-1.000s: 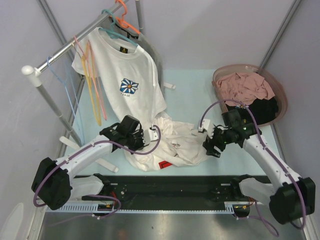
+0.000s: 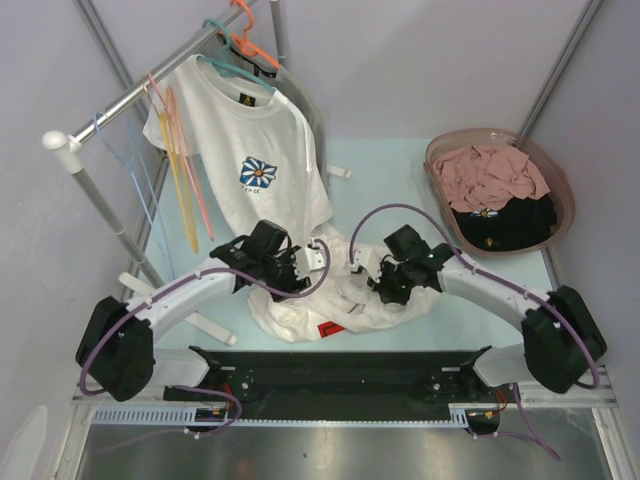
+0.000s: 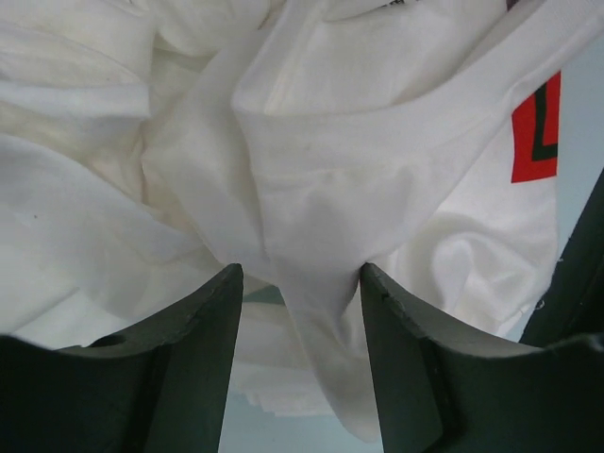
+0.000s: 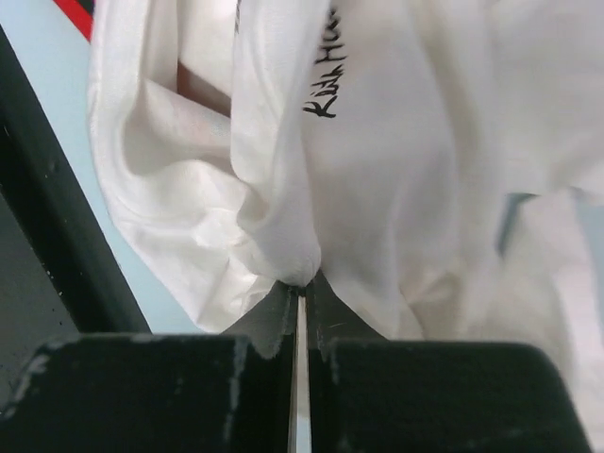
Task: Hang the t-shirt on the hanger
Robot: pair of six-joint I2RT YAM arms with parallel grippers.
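A crumpled white T-shirt (image 2: 340, 310) with a red patch (image 3: 536, 132) lies on the table between the arms. My left gripper (image 2: 298, 280) is over its left part; in the left wrist view its fingers stand open around a raised fold. My right gripper (image 2: 390, 290) is at the shirt's right part; in the right wrist view it is shut, with a white fold (image 4: 278, 217) right at its fingertips. Whether any cloth is pinched cannot be seen for certain.
A rack rail (image 2: 140, 90) at the left holds empty hangers (image 2: 175, 175) and a hung white T-shirt (image 2: 255, 140). A tub (image 2: 560, 220) with pink and black clothing stands at the right rear. Pale table shows around the shirt.
My right gripper has moved left from the table's right onto the shirt and is now shut there. My left gripper has shifted only slightly.
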